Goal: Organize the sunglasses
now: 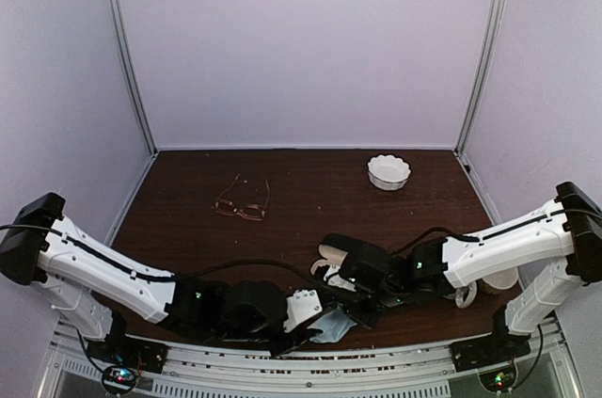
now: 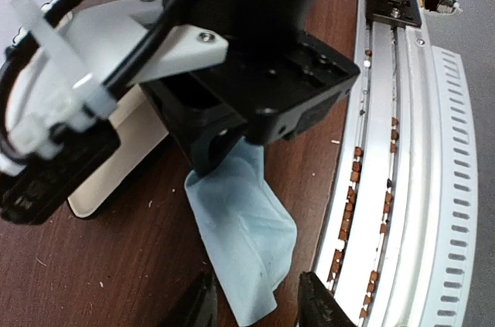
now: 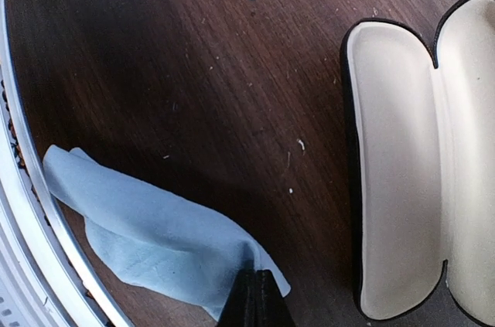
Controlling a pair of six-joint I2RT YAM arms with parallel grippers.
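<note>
Unfolded brown-framed glasses (image 1: 242,208) lie by themselves on the left of the table. An open glasses case with a cream lining (image 3: 398,172) lies behind the grippers, its inside empty where it shows. A light blue cloth (image 3: 166,234) is pinched at one end by my right gripper, which is shut on it; the free end trails toward the table's front edge. Near that free end stands my left gripper, open, with the cloth's tip just beyond its fingers.
A white fluted bowl (image 1: 388,172) stands at the back right. Close to the right arm are a round pale container (image 1: 499,279) and a white ring-shaped thing (image 1: 466,295). A metal rail (image 2: 379,188) runs along the front edge. The back middle is clear.
</note>
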